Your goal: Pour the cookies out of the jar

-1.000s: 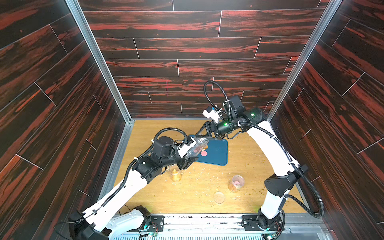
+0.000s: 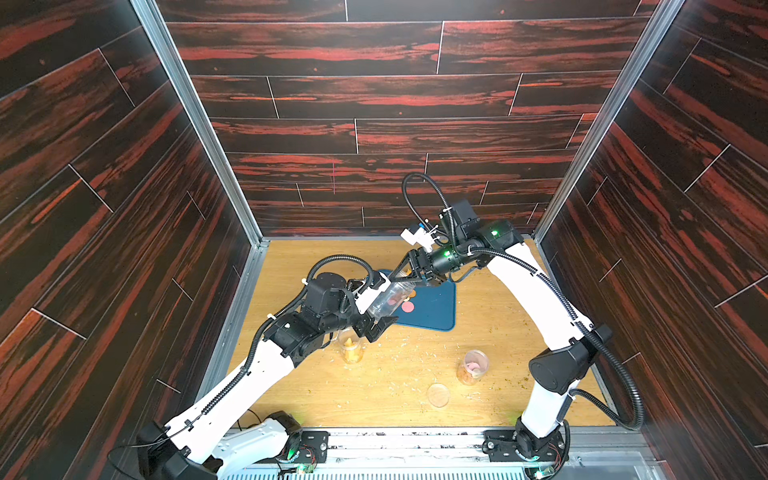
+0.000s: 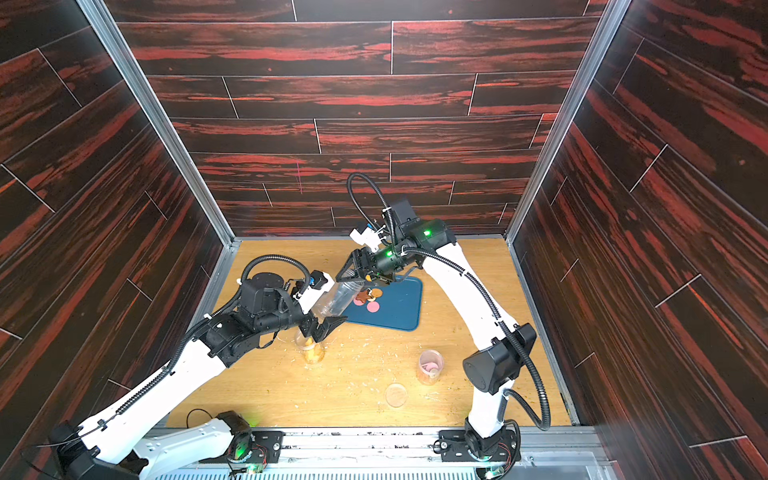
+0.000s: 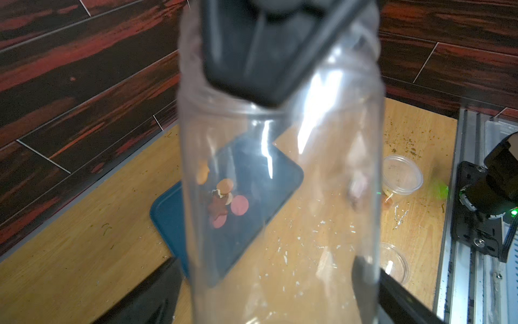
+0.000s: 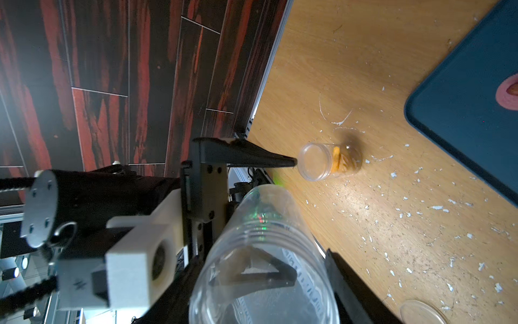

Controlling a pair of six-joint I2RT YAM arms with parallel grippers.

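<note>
Between my two grippers a clear jar [image 2: 389, 301] hangs tilted in the air, looking empty. Its threaded neck is toward my right gripper, which is shut on the jar. One dark finger of that gripper crosses the jar's top in the left wrist view. My left gripper is open, its blurred fingers [image 4: 148, 297] on either side of the jar's lower part; contact cannot be made out. Several cookies [image 3: 373, 306], pink, orange and brown, lie on the blue tray [image 3: 400, 308] behind the grippers.
A jar with orange contents [image 2: 352, 350] stands in front of the left gripper. Another jar with pink contents [image 2: 473, 365] stands at front right, near a clear round lid [image 2: 437, 394]. White scraps litter the table; its right side is free.
My right gripper and forearm have shifted slightly left and down. The left arm has barely moved, and the jar stays between the grippers.
</note>
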